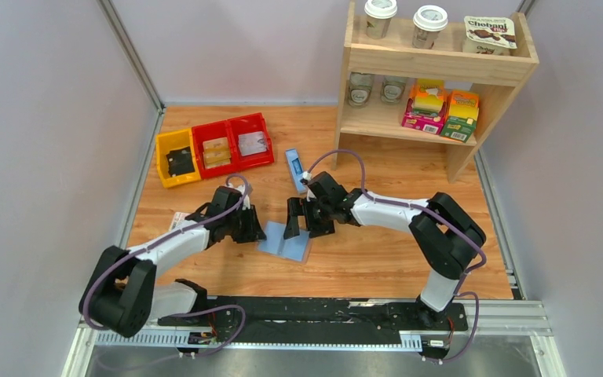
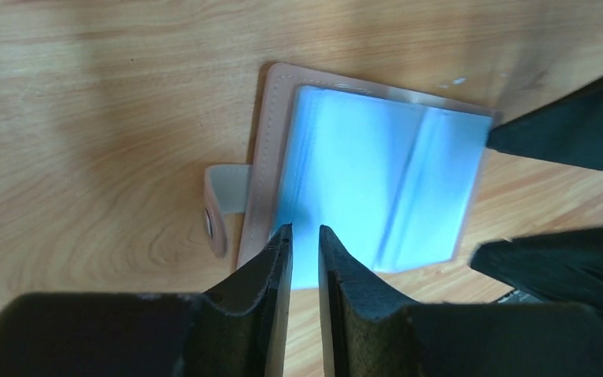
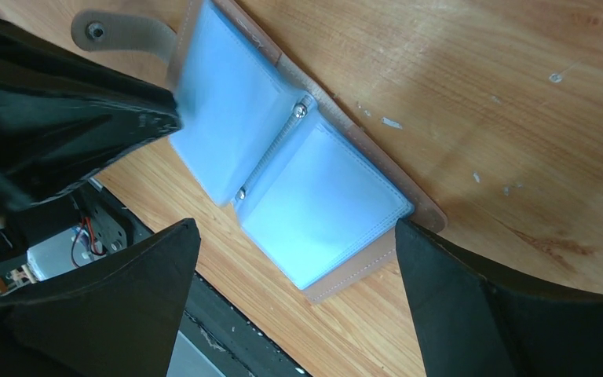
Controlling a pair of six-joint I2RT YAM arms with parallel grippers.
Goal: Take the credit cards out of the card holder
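Observation:
The open card holder lies flat on the table, showing blue sleeves on a grey-brown cover with a snap strap; no cards can be made out in it. My left gripper is over its strap-side edge, its fingertips close together with a narrow gap and nothing visible between them. My right gripper stands open over the opposite end, its fingertips either side of the sleeve. In the top view both grippers meet over the holder from opposite sides.
Yellow and red trays sit at the back left, a blue object beside them. A wooden shelf with cups and boxes stands back right. The front-right table is clear.

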